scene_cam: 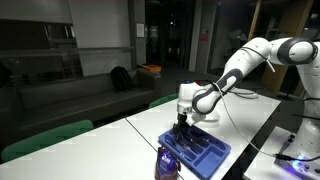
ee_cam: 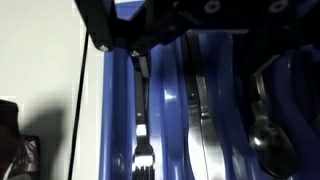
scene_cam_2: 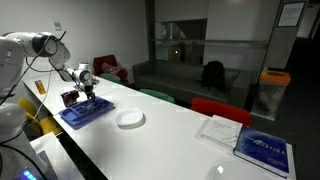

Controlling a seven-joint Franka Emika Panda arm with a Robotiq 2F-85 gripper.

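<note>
A blue cutlery tray (scene_cam: 212, 163) with compartments lies on the white table. In the wrist view, a fork (ee_cam: 143, 152) is in the left compartment, a knife (ee_cam: 206, 135) in the middle one and a spoon (ee_cam: 270, 145) in the right one. My gripper (scene_cam: 181, 131) is open and low over the tray's far-left end, its dark fingers crowding the top of the wrist view. The utensils' upper ends are partly hidden by the fingers. Whether a finger touches any of them cannot be made out.
A dark package with red and blue parts (scene_cam: 166, 163) stands just left of the tray. In exterior view 2 a white plate (scene_cam_2: 130, 118) is to the tray's right, and a white-and-blue box (scene_cam_2: 250, 143) lies farther off. Much of the table between is bare.
</note>
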